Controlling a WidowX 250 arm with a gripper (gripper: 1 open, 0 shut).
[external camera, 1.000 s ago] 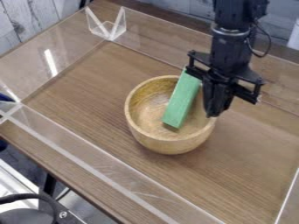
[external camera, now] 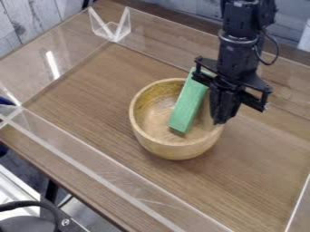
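Observation:
A tan round bowl [external camera: 169,144] sits on the wooden table, with a green rectangular block [external camera: 188,108] leaning inside it against the back right of its rim. My black gripper [external camera: 226,104] is over the right side of the bowl, just right of the green block. Its fingers look close together, and I see nothing clearly held between them; the dark body hides part of the bowl's right rim.
A clear plastic piece [external camera: 109,23] stands at the back left of the wooden table [external camera: 72,91]. The left and front of the table are clear. A black cable lies at the bottom left.
My gripper has shifted very slightly, its body a little higher or more turned. The bowl and green block look in the same place.

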